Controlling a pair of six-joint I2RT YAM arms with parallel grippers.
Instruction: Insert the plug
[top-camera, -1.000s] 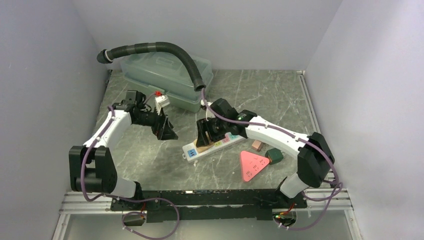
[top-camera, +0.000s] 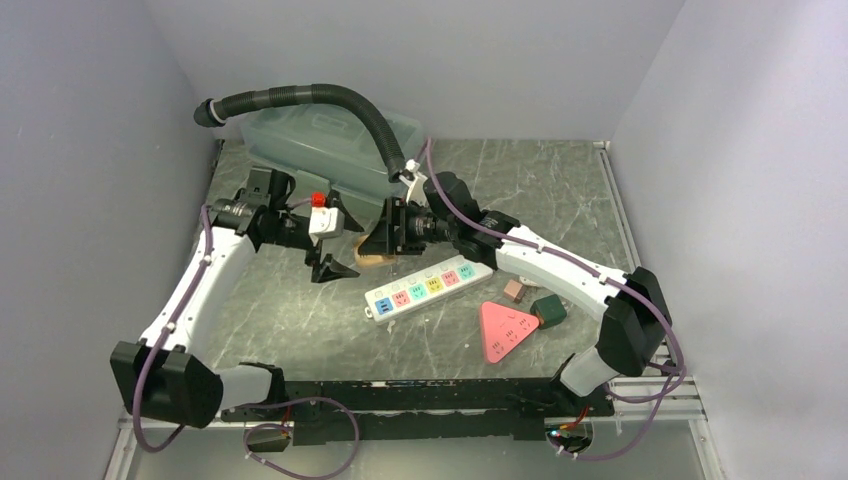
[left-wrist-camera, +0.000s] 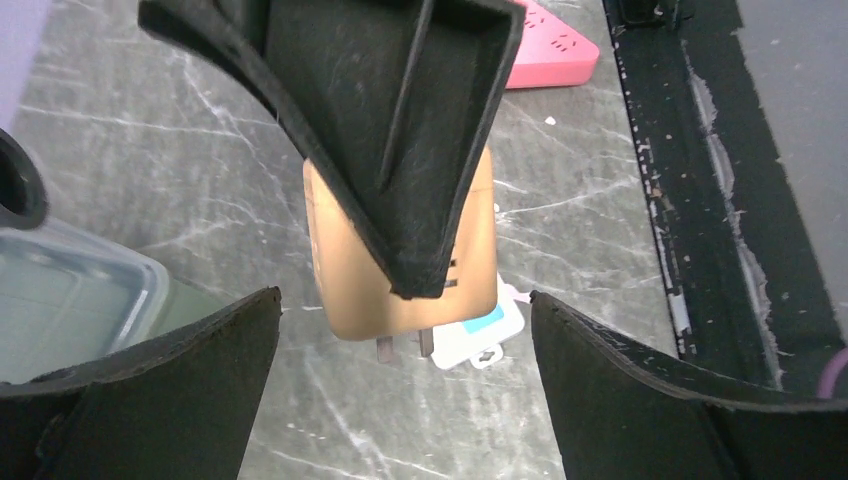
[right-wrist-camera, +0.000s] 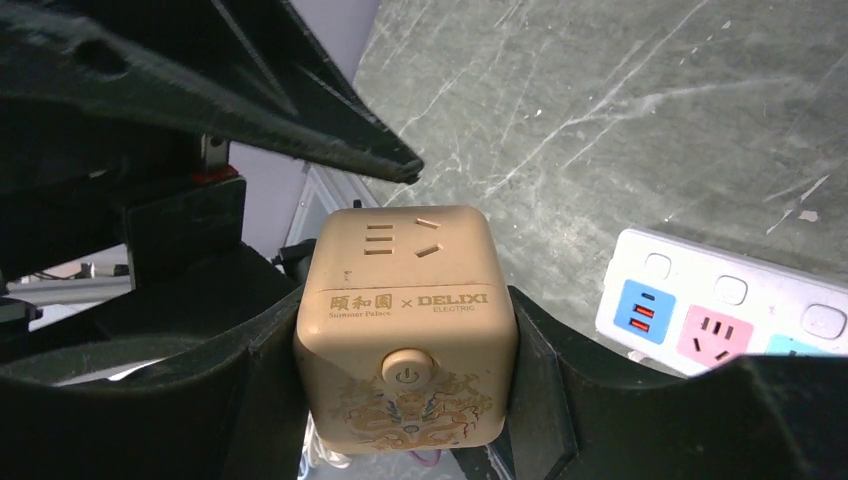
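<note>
A tan cube plug (right-wrist-camera: 405, 330) with sockets on its top is held by my right gripper (top-camera: 376, 245), whose fingers press on its two sides. In the left wrist view the plug (left-wrist-camera: 400, 270) hangs above the table with two metal prongs (left-wrist-camera: 426, 342) showing beneath it. My left gripper (top-camera: 338, 240) stands open facing the plug, its fingers spread to either side with nothing between them. Below and to the right in the top view lies a white power strip (top-camera: 425, 289) with coloured sockets; its blue USB end shows in the right wrist view.
A pink triangular socket block (top-camera: 504, 332), a dark green cube (top-camera: 549, 311) and a small brown block (top-camera: 515, 291) sit at front right. A translucent bin (top-camera: 335, 150) stands at the back, under a black ribbed hose (top-camera: 330, 94). Front-left table is clear.
My right gripper has lifted the plug off the strip's area and carried it left and back. My left gripper has opened wide and turned toward the plug.
</note>
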